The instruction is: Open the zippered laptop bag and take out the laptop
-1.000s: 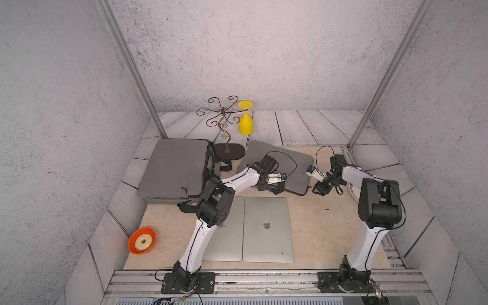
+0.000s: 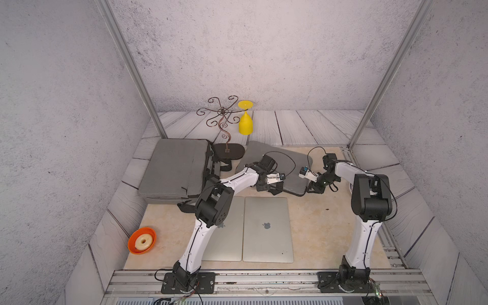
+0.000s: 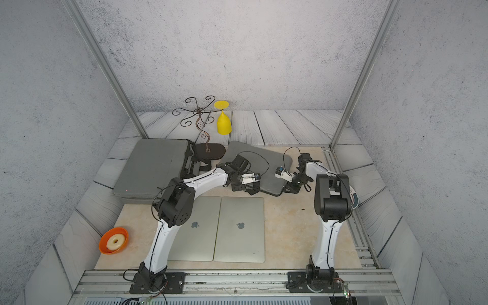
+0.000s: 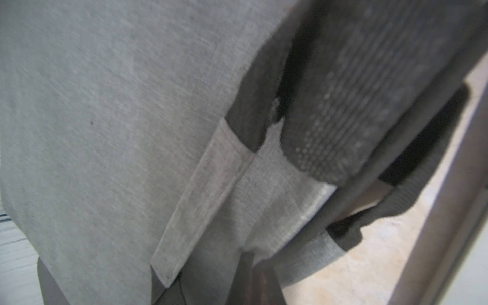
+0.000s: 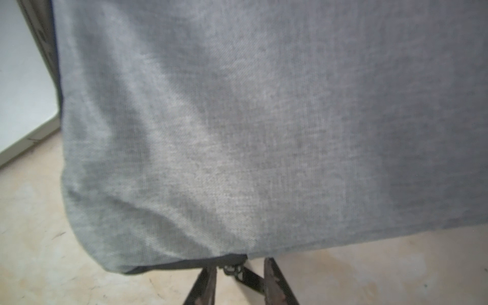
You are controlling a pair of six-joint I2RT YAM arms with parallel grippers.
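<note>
The flat grey laptop bag [image 2: 274, 160] lies at the back middle of the table; no laptop shows inside it. Along its near edge, my left gripper is shut on a fold of its grey fabric, near the dark ribbed handle [image 4: 335, 101] in the left wrist view. My right gripper stands part open at the bag's right corner. Between and just beyond its fingers is a small dark zipper pull [image 5: 234, 270] hanging from the bag's edge, not clamped. The zipper edge [image 5: 178, 264] around that corner looks closed, as far as it shows.
Two silver laptops [image 2: 266, 228] lie side by side at the front. A larger grey bag [image 2: 175, 170] sits at the left, a dark-based metal stand [image 2: 228, 151] and yellow goblet [image 2: 245, 124] behind. An orange bowl [image 2: 133, 245] is front left. The front right table is bare.
My right gripper has moved left to the bag's right corner, and the bag has shifted very slightly left. The left arm has hardly moved.
</note>
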